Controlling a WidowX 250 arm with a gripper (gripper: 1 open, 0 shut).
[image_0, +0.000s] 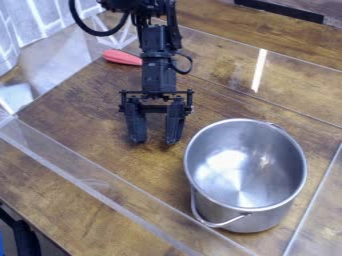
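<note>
My black gripper (156, 128) hangs low over the wooden table, left of a large steel pot (246, 170), with its two fingers apart and pointing down. Whether anything small sits between the fingers is hard to make out in the dark shapes; nothing distinct shows there.
A red-handled item (120, 57) lies behind the arm at the back left. Clear plastic walls edge the wooden work surface (87, 120). The table is bare to the left of the gripper and at the back right.
</note>
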